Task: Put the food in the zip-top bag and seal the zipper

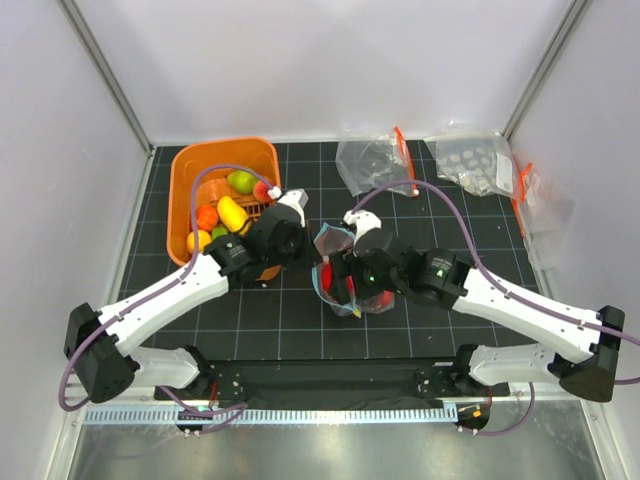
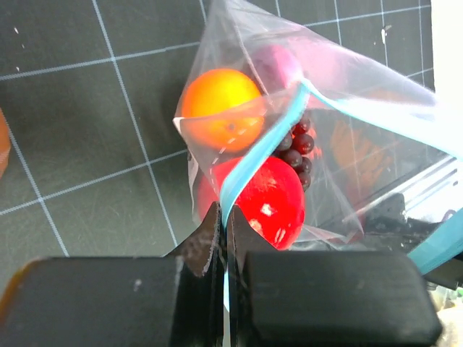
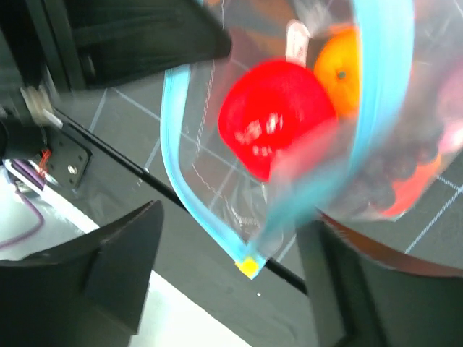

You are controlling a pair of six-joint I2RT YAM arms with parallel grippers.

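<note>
The open bag [image 2: 289,79] holds a red fruit [image 2: 271,199], an orange [image 2: 221,108], dark grapes and a pink fruit, with blue zipper edges at its mouth. My left gripper is shut on the bag's blue rim, seen in the left wrist view. My right gripper hangs part open over the bag's near edge, where the blue zipper [image 3: 217,224] and yellow slider [image 3: 247,266] show between or just beyond its blurred fingers.
The orange bin [image 1: 220,150] of produce stands at the back left. Spare bags [image 1: 370,160] lie at the back and right. Dark mat surrounds the work area.
</note>
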